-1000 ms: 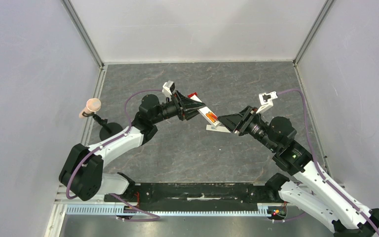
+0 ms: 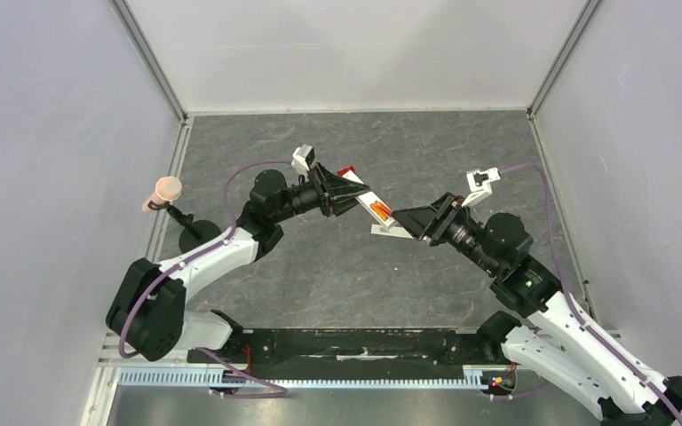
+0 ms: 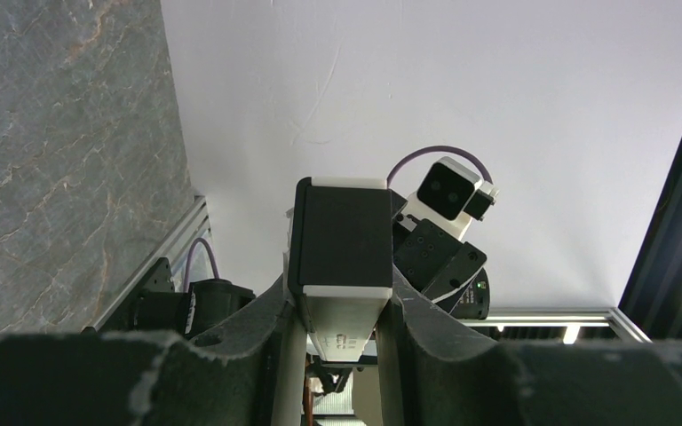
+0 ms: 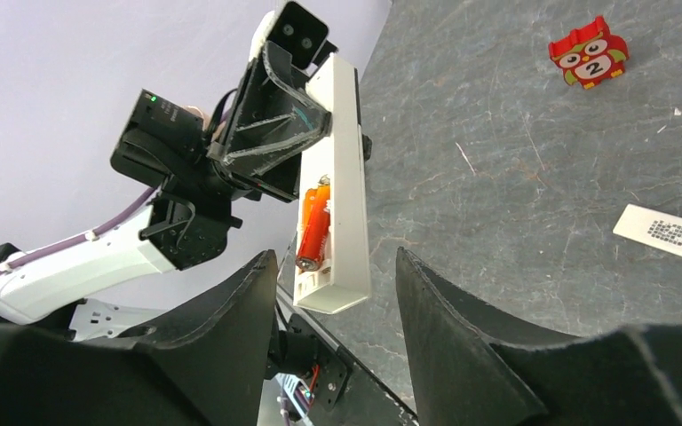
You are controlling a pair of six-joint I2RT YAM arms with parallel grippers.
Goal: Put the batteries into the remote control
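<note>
My left gripper point(image 2: 344, 190) holds the white remote point(image 2: 364, 200) tilted in the air, shut around its upper body; in the left wrist view the remote point(image 3: 342, 248) sits between the fingers. In the right wrist view, orange batteries point(image 4: 317, 222) lie in the open compartment of the remote point(image 4: 349, 195), the front one seeming raised at its lower end. My right gripper is part open just beside the compartment end of the remote, with nothing seen held between its fingertips.
A white battery cover point(image 4: 666, 234) lies on the grey floor, and a red owl block point(image 4: 589, 55) farther back. A black stand with a pale cup point(image 2: 167, 189) is at the left wall. Floor around is clear.
My right arm has shifted slightly, toward the upper left and back to the lower right, near the remote's end. The left arm and remote have stayed put.
</note>
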